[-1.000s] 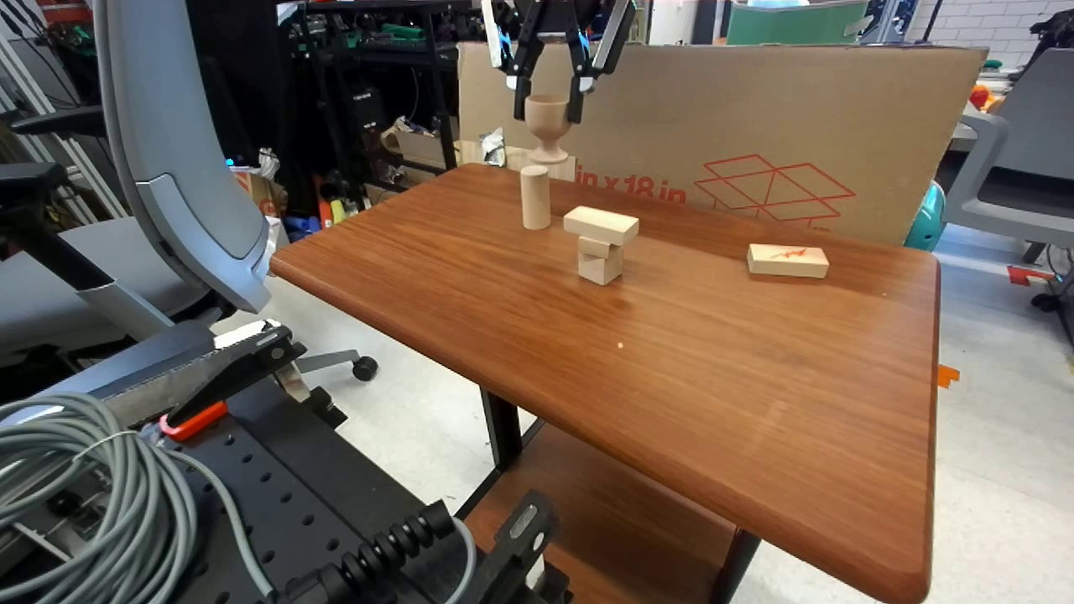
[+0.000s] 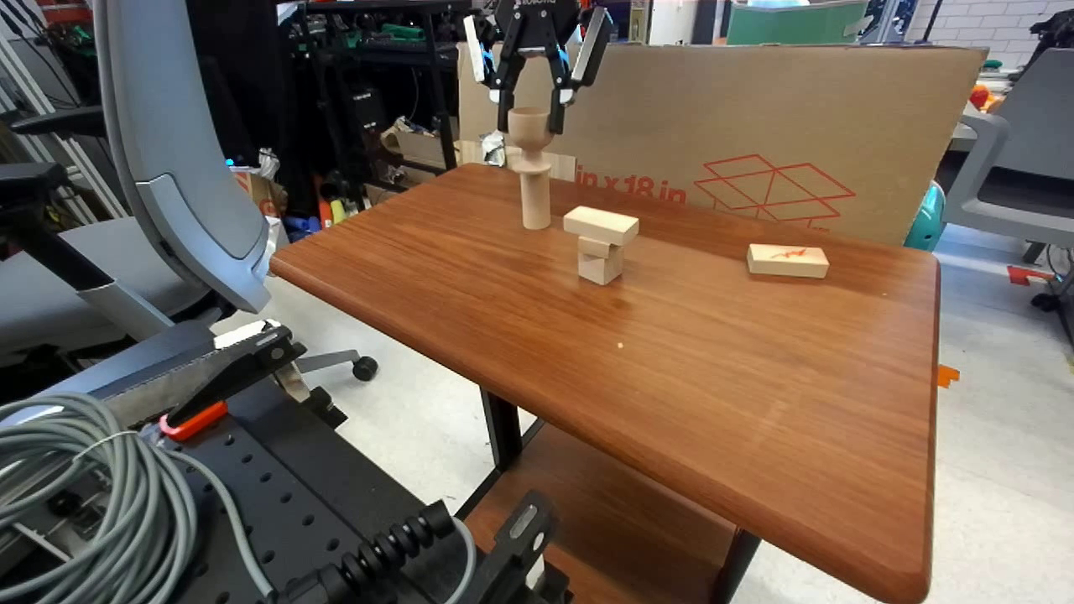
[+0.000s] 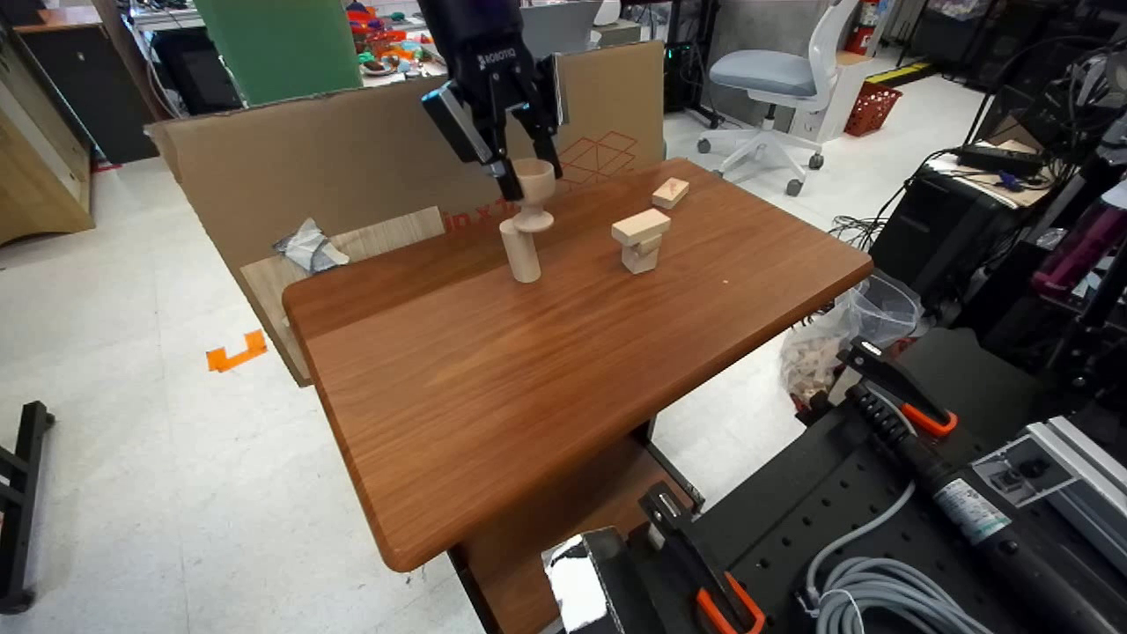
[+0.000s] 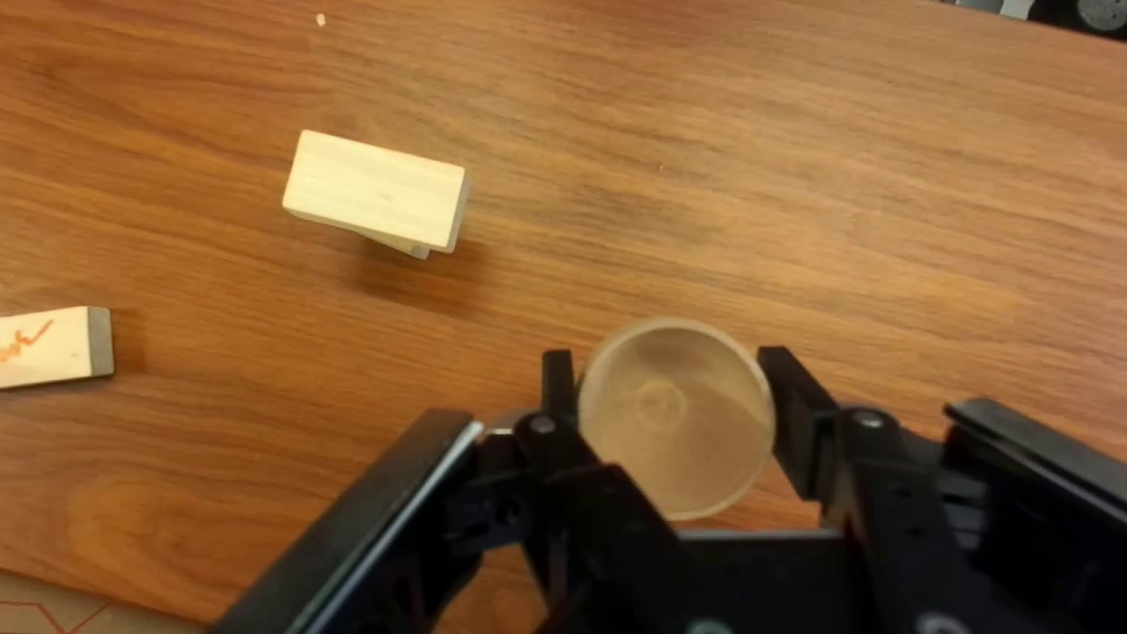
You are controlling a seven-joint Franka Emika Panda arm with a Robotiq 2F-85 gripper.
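A wooden goblet (image 2: pixel 529 131) is gripped by its cup between the two black fingers of my gripper (image 2: pixel 531 121). In the wrist view I look down into the round mouth of the goblet (image 4: pixel 677 417), a finger against each side. An upright wooden cylinder (image 2: pixel 535 201) stands on the table under the goblet's foot in exterior view 1. From exterior view 2, the foot overlaps the top of the cylinder (image 3: pixel 519 252) and sits toward its right side; whether they touch I cannot tell. In the wrist view the goblet and gripper hide the cylinder.
Close to the cylinder stands a small stack of wooden blocks, its long top block (image 2: pixel 601 223) lying across smaller ones. A single block with an orange mark (image 2: pixel 787 261) lies farther right. Behind the table rises a cardboard sheet (image 2: pixel 705 111). The table's front (image 3: pixel 454 423) is clear.
The blocks and cylinder have not moved.
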